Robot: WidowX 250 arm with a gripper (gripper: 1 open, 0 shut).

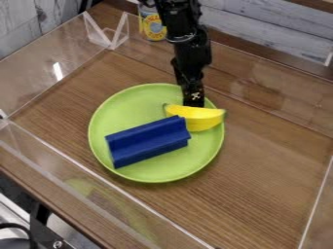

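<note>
A green round plate [130,165] sits on the wooden table. On it a blue block [146,142] lies diagonally at the lower left, and a yellow banana [198,121] lies at the upper right. The black gripper [192,95] reaches down from the top to the plate's rim just behind the banana, at or very near it; whether it is open or shut is hard to make out.
A yellow can [156,24] stands at the back left behind clear plastic walls. The bare table [267,165] is free to the right of the plate and to its left.
</note>
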